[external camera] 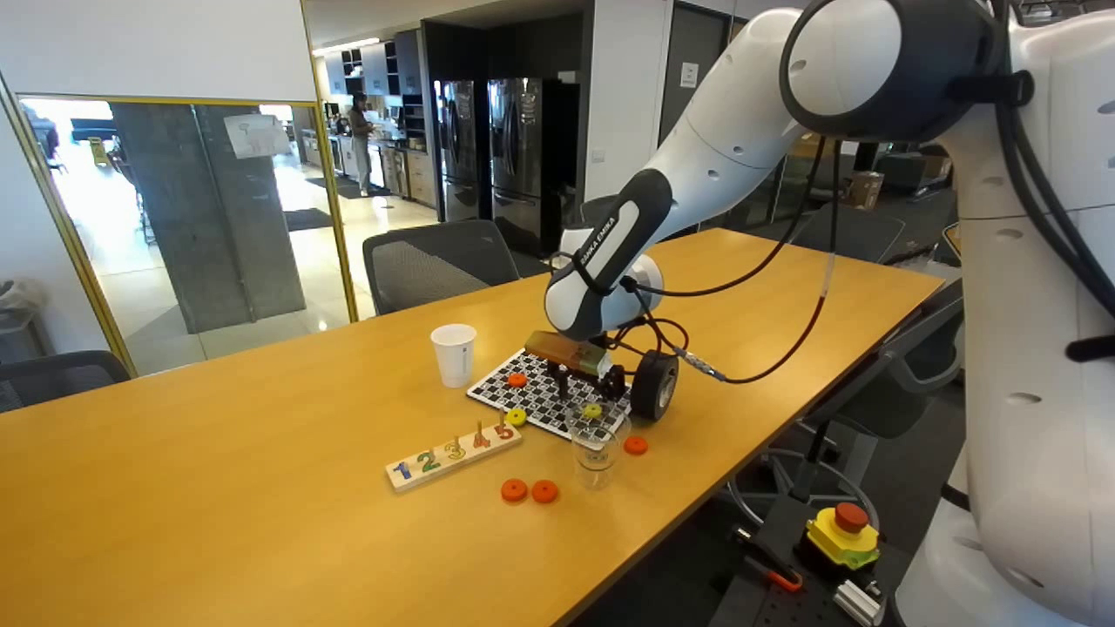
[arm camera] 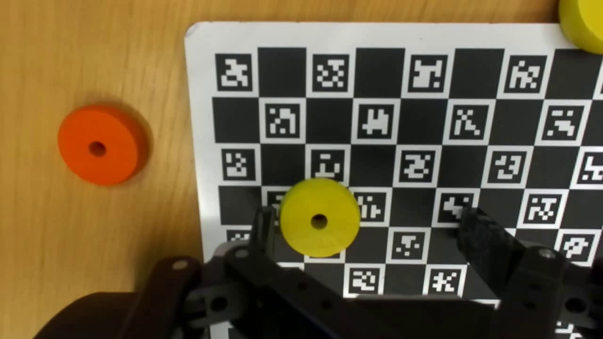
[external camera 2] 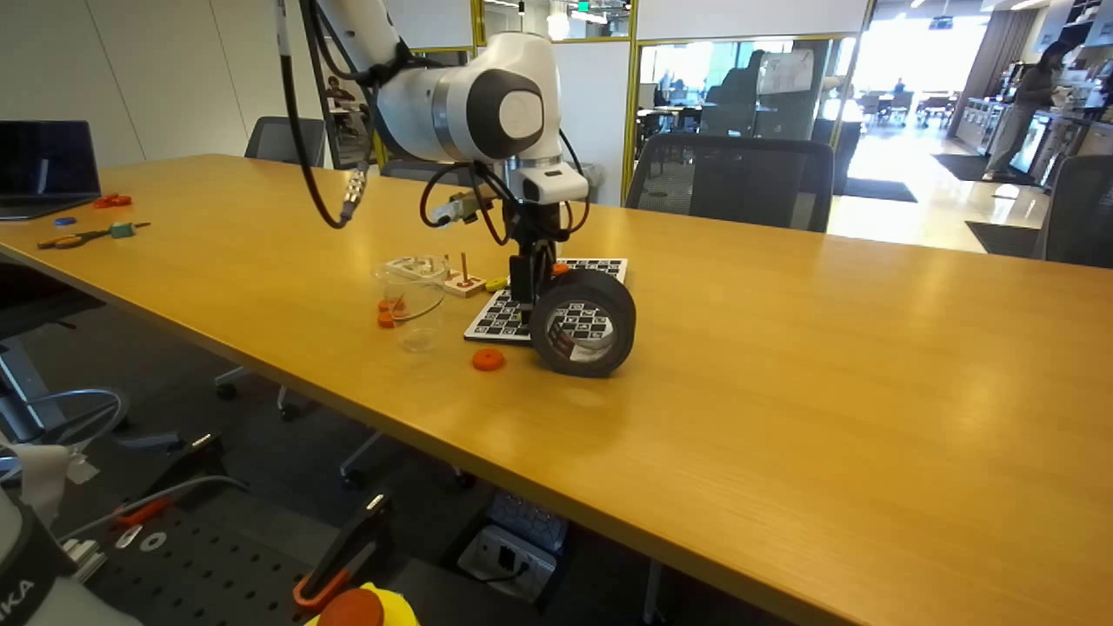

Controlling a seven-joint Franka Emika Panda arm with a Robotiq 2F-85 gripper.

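My gripper stands open low over the checkered marker board [external camera: 504,395]. In the wrist view a yellow disc [arm camera: 320,236] with a centre hole lies on the board, close to the left finger [arm camera: 263,226] and well away from the right one. Nothing is held. An orange disc [arm camera: 101,146] rests on the bare table left of the board. Another yellow disc [arm camera: 588,22] shows at the board's far right edge. The numbered wooden peg board [external camera: 456,458] lies in front of the marker board in exterior view 1.
A clear cup [external camera: 595,455] stands near the marker board's corner, with a black tape roll [external camera 2: 583,323] upright close to the gripper. Two orange discs [external camera: 529,490] lie nearby, another orange disc [external camera: 517,380] sits on the board. A white cup [external camera: 454,355] stands behind. The table's left is clear.
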